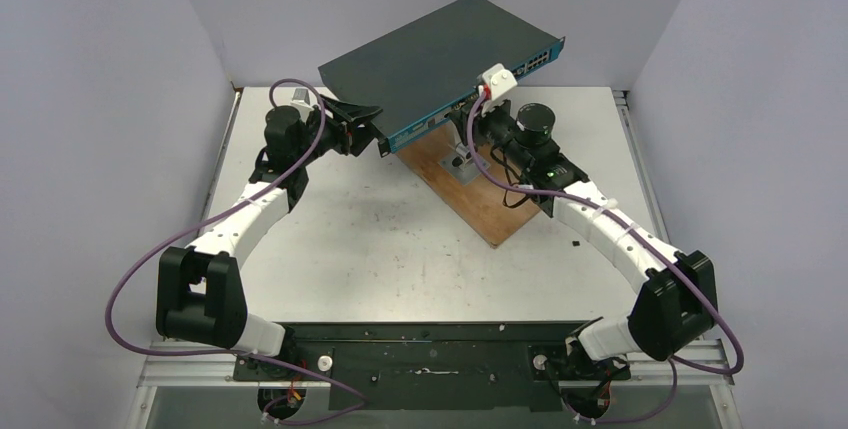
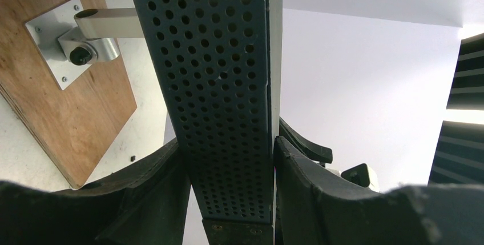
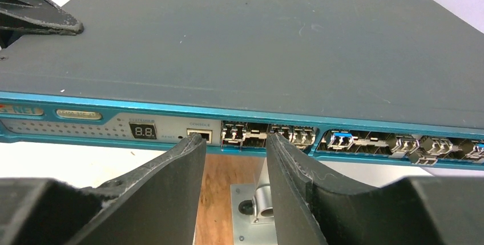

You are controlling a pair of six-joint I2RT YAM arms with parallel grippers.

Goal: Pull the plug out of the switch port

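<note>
The dark network switch is tilted on a stand, its teal port front facing my right arm. My left gripper is shut on the switch's perforated side. My right gripper stands part open in front of the port row, fingertips near the console port and the first SFP cages. Several metal modules sit in the ports farther right, one with a blue latch. I see nothing held between the right fingertips.
A wooden board with a metal bracket lies under the switch on the white table. Purple cables run along both arms. Walls stand at back and sides; the table's front middle is clear.
</note>
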